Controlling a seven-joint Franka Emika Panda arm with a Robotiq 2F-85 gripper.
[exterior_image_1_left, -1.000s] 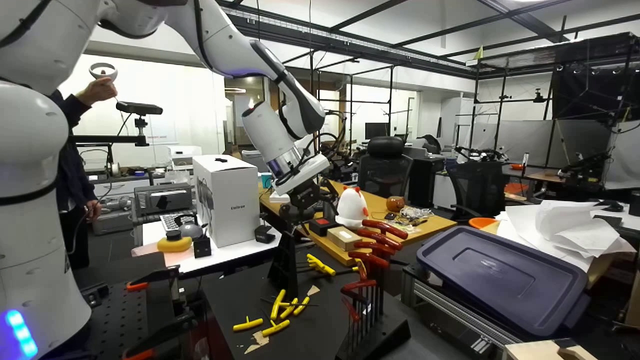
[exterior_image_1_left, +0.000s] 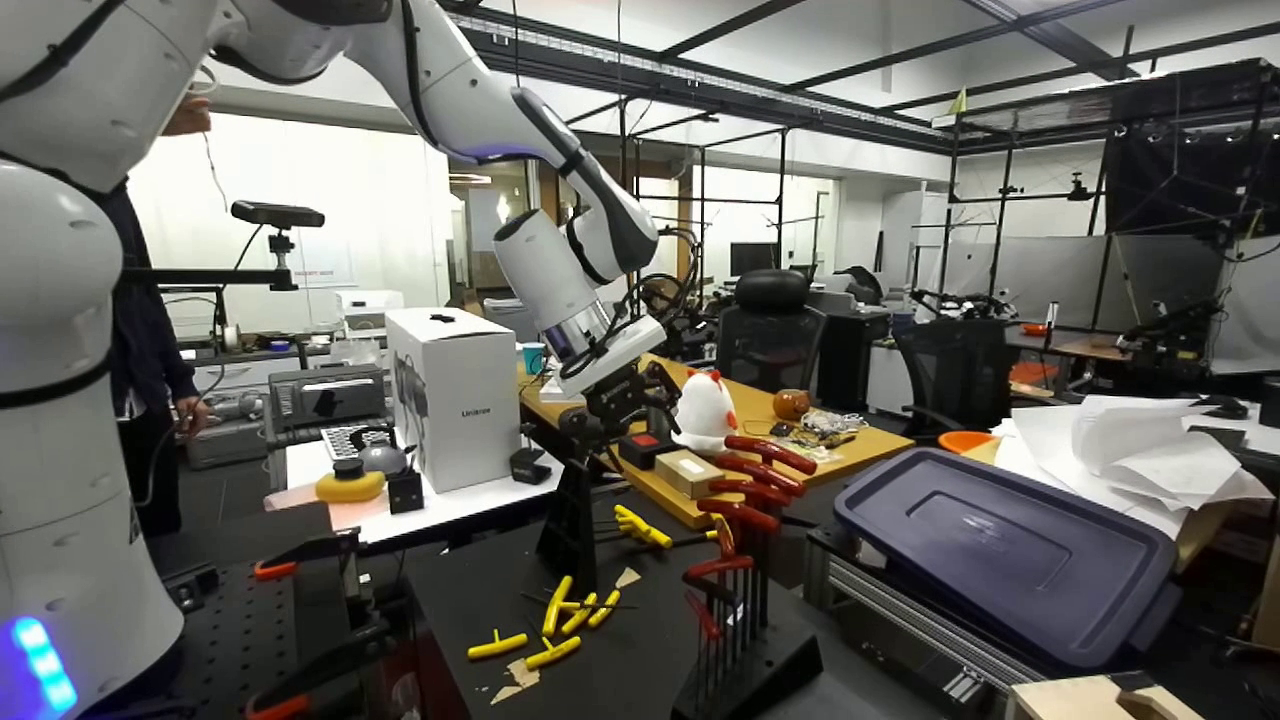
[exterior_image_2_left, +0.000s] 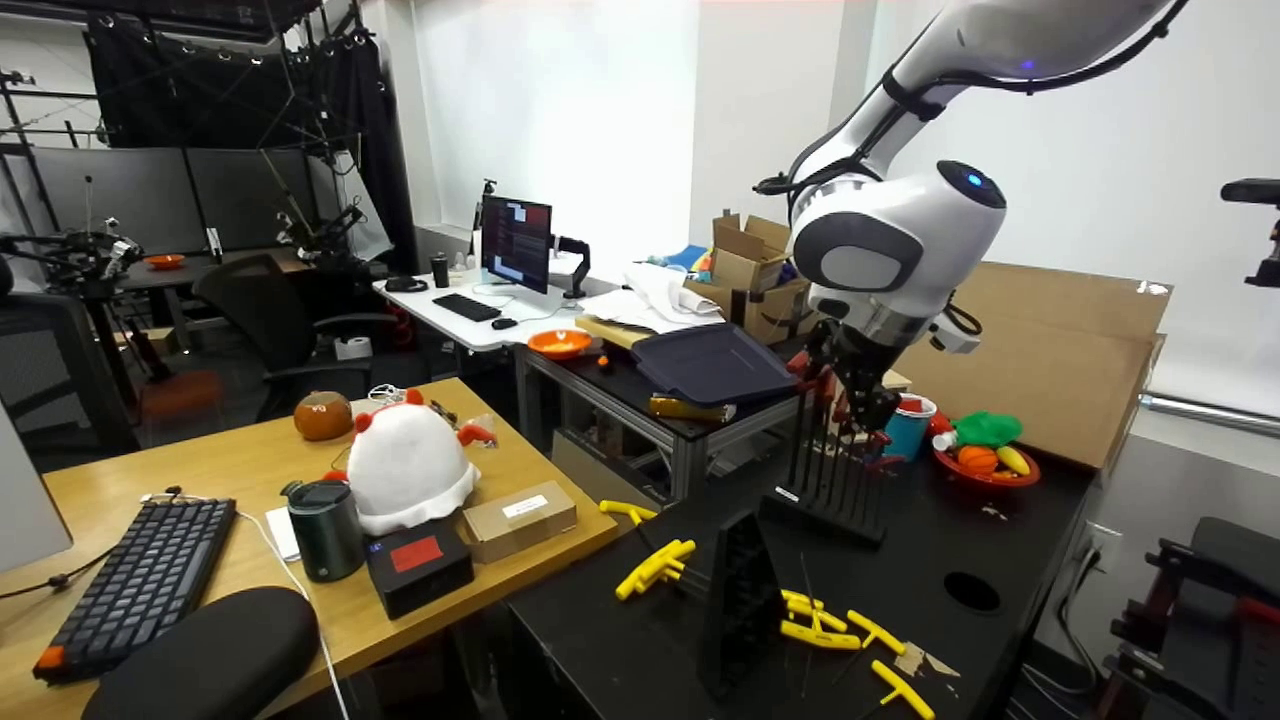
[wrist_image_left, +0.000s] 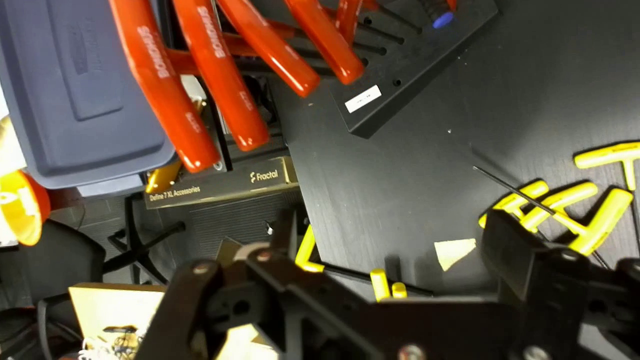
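My gripper stands open above the black table (wrist_image_left: 384, 186), with nothing held between its fingers. Below it lie loose yellow T-handle hex keys: a crossed cluster (wrist_image_left: 561, 210) toward the right finger, and a few more near the left finger (wrist_image_left: 285, 234), partly hidden by the gripper. Red-handled T keys (wrist_image_left: 231, 90) stand upright in a black slotted stand (wrist_image_left: 420, 78), apart from the fingers. Exterior view 1 has the gripper (exterior_image_1_left: 626, 406) just above an upright black stand (exterior_image_1_left: 570, 528) that seems to hold no keys.
A dark blue lid (exterior_image_1_left: 1002, 552) lies on a frame beyond the red keys. The wooden desk (exterior_image_2_left: 258, 444) carries a white plush toy (exterior_image_2_left: 408, 468) and a small cardboard box (exterior_image_2_left: 519, 521). A red bowl of toy food (exterior_image_2_left: 984, 474) stands on the black table. Torn paper scraps (wrist_image_left: 454, 252) lie there too.
The wrist and gripper have shifted slightly right and down in exterior view 1. A person's raised hand in the background has moved up, partly behind the arm. The keys look unmoved.
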